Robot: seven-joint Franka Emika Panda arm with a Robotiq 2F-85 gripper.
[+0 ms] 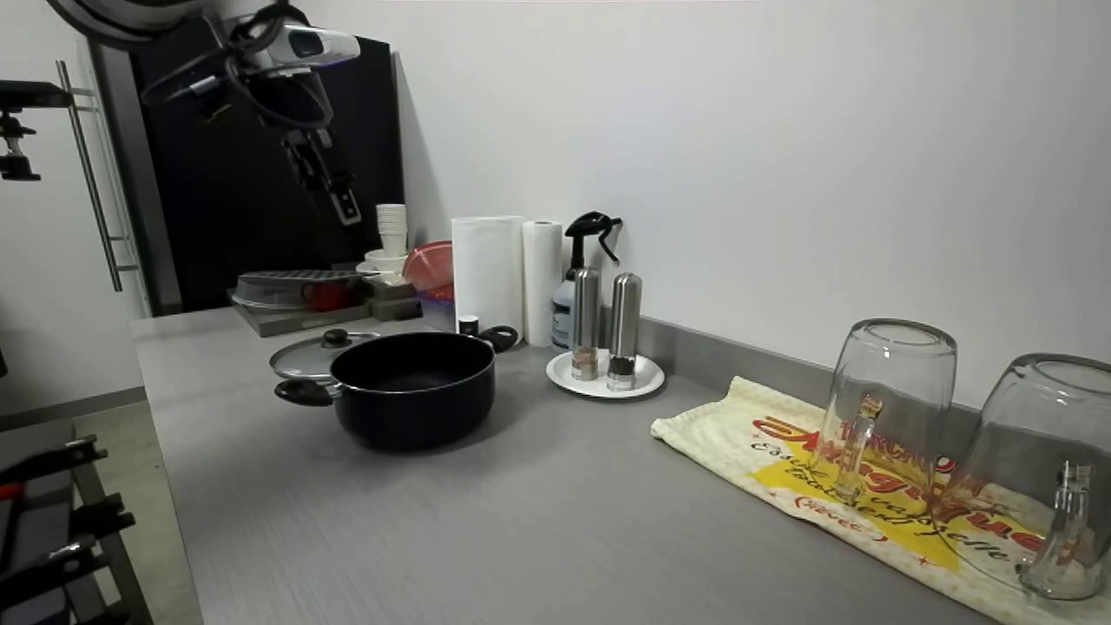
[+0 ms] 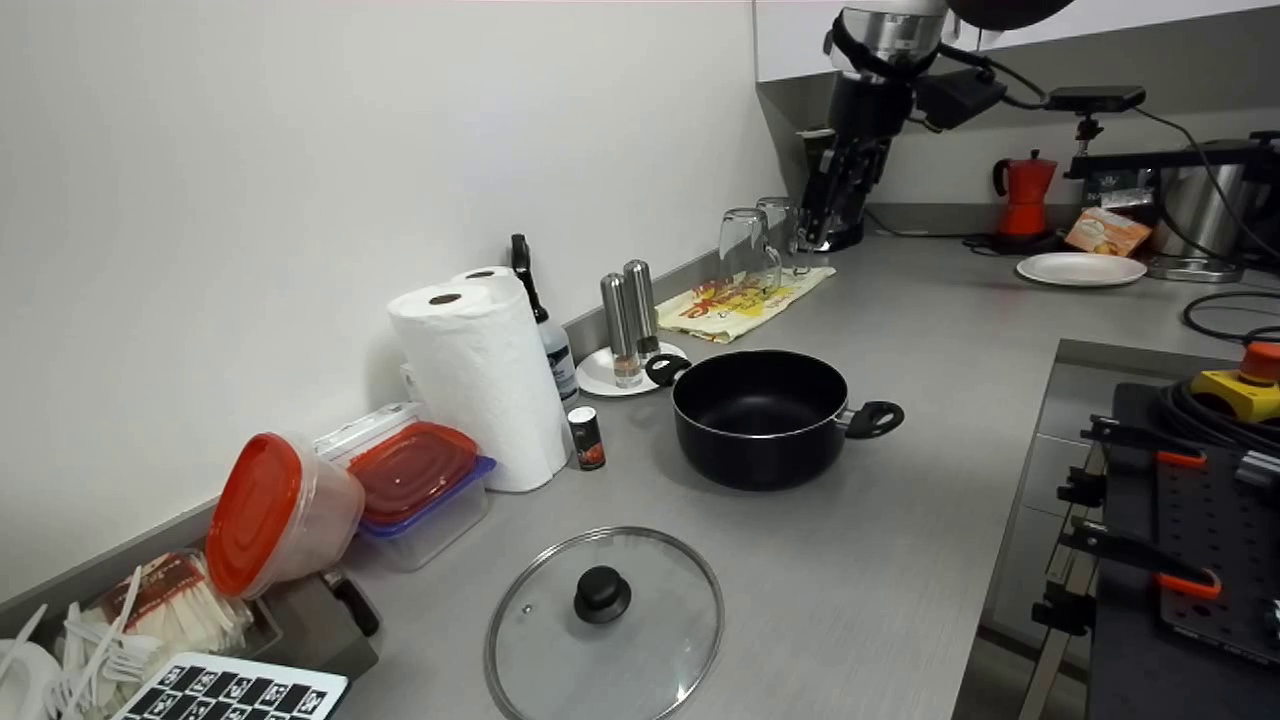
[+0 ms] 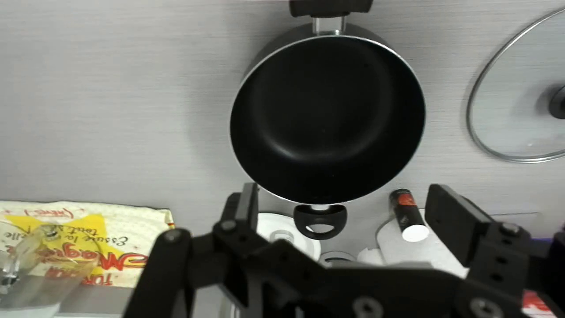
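My gripper is open, its two fingers wide apart and nothing between them. It hangs high above the counter; in exterior view 1 the gripper [image 1: 344, 208] is up at the left, well over the counter's surface. An empty black pot [image 1: 414, 391] with two side handles stands on the counter, its inside fully visible in the wrist view. The glass lid [image 2: 606, 654] with a black knob lies flat on the counter, apart from the pot. A small dark shaker with a white cap [image 2: 585, 438] stands near the paper towels.
Two metal grinders [image 2: 618, 324] stand on a white plate [image 1: 651, 378] by the wall, beside a spray bottle [image 1: 562, 312] and paper towel rolls [image 1: 489, 273]. Upturned glass mugs [image 1: 885, 406] rest on a printed cloth [image 1: 729, 425]. The counter before the pot is clear.
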